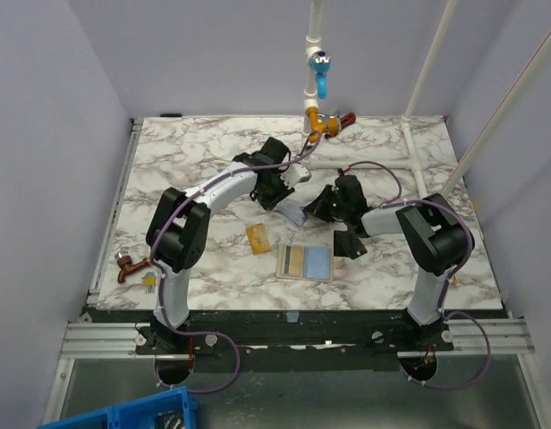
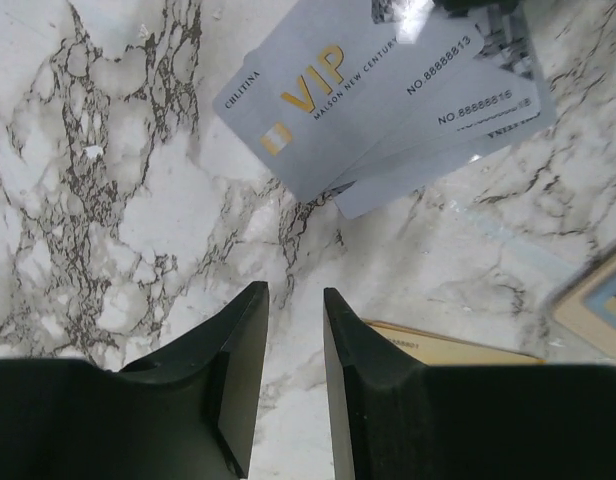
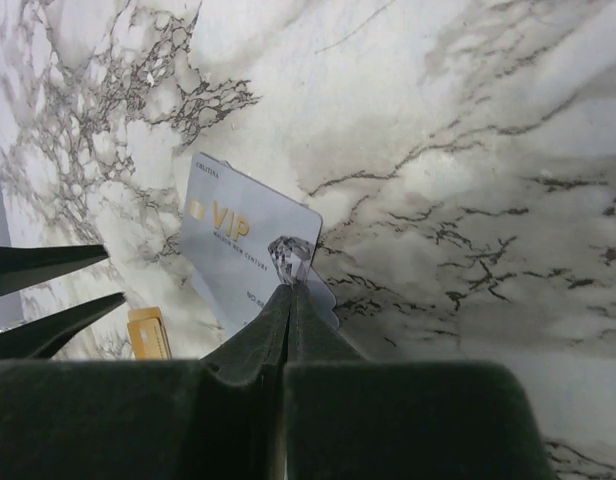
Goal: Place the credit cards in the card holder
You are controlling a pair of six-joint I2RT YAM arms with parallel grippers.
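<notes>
Silver VIP credit cards (image 1: 292,212) lie fanned on the marble between my grippers. My left gripper hangs above them; in its wrist view the two fingertips stand apart, with nothing visible gripped, and the cards (image 2: 338,110) lie beyond them. My right gripper is shut, its tips down at the cards' edge (image 3: 243,240). In the top view the card holder (image 1: 304,262), an open tray with tan and blue compartments, lies nearer the front.
A gold card-like piece (image 1: 258,239) lies left of the holder, a dark object (image 1: 349,244) to its right. White pipes (image 1: 410,147) stand at the back and right; a brass tap (image 1: 132,266) lies at the left. The back-left table is mostly clear.
</notes>
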